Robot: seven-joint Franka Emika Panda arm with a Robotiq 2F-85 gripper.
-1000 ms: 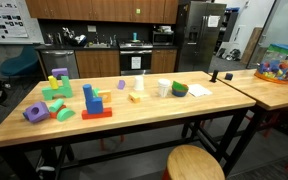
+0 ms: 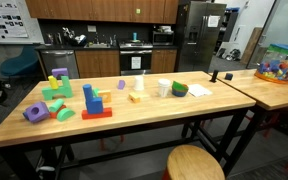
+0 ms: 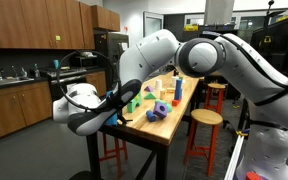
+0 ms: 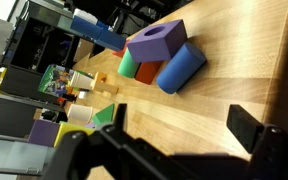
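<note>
My gripper stands open in the wrist view, its two dark fingertips far apart with only bare wooden tabletop between them. Ahead lie a purple block [image 4: 156,42] and a blue, rounded block [image 4: 182,68], both beyond the fingertips. A green cylinder [image 4: 129,65] sits beside the purple block. In exterior view 1, a purple hexagonal block [image 2: 36,114] rests near the table's left end, and a blue upright piece [image 2: 88,92] stands farther right. The arm shows only in part at that view's left edge.
White cups [image 2: 164,88], a green bowl [image 2: 179,89] and a yellow block [image 2: 136,98] stand farther along the long table. Bare wood [image 2: 219,101] covers its right end. A stool [image 2: 194,163] is in front.
</note>
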